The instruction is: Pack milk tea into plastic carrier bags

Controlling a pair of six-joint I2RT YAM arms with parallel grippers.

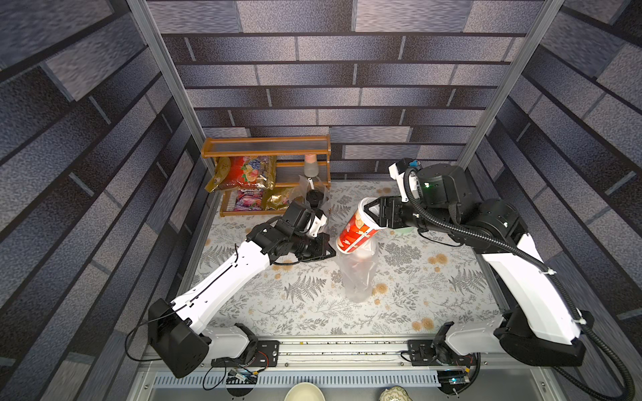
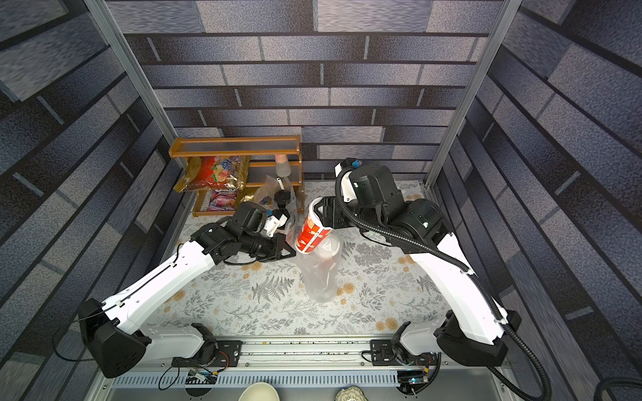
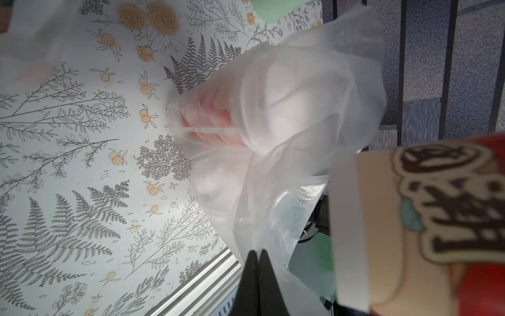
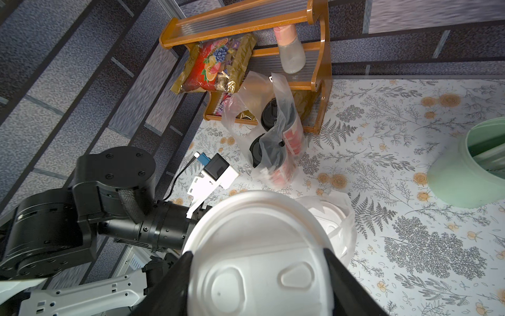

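Observation:
My right gripper (image 1: pixel 374 212) is shut on a red-and-white milk tea cup (image 1: pixel 355 234) near its white lid (image 4: pixel 257 247), holding it tilted above a translucent plastic bag (image 1: pixel 357 280). Inside that bag another cup (image 3: pixel 210 115) with a white lid shows through the film in the left wrist view. My left gripper is shut beside the bag; whether film is pinched between its fingertips is hard to tell. The held cup (image 3: pixel 415 226) fills the right of that view.
A wooden rack (image 4: pixel 315 15) with snack packs (image 4: pixel 213 63) and a bottle (image 4: pixel 292 55) stands at the back left. Bagged cups with black lids (image 4: pixel 271 113) stand before it. A green container (image 4: pixel 452 173) is at the right, with clear table around it.

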